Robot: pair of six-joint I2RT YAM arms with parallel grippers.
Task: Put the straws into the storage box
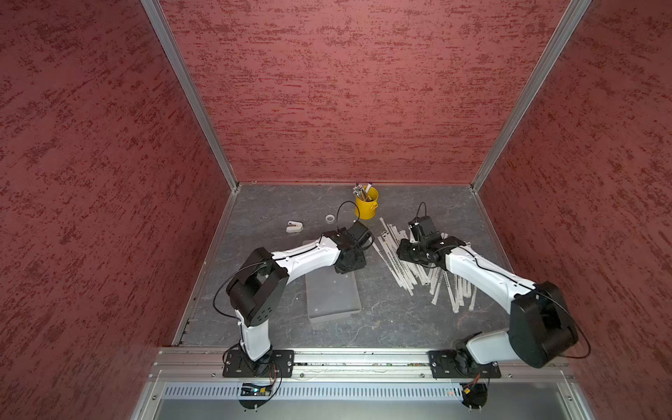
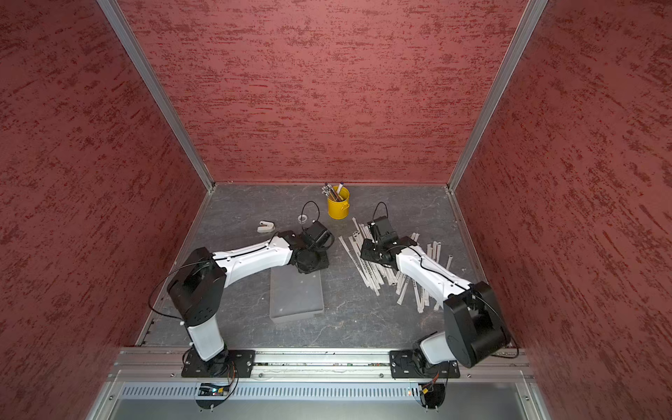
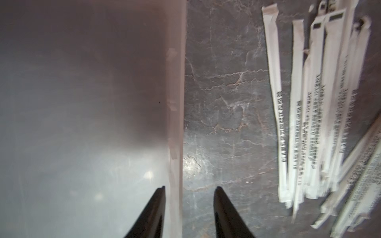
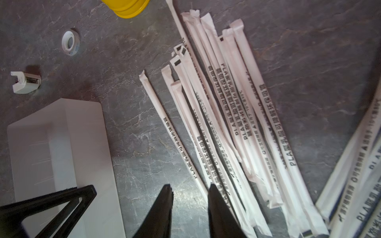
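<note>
A grey translucent storage box (image 1: 331, 294) lies left of centre, empty where visible. My left gripper stands open at the box's right edge, the rim (image 3: 175, 99) between or near its fingertips; whether it touches is unclear. Many white paper-wrapped straws (image 4: 202, 119) lie in loose groups on the right of the table, the nearest (image 3: 275, 103) a short way right of the box. My right gripper is above the straws, fingers parted, nothing visibly held.
A yellow bucket of tools (image 1: 366, 206) stands at the back centre. A white roll (image 4: 70, 42) and a small white object (image 4: 26, 82) lie behind the box. Bare table surrounds the box.
</note>
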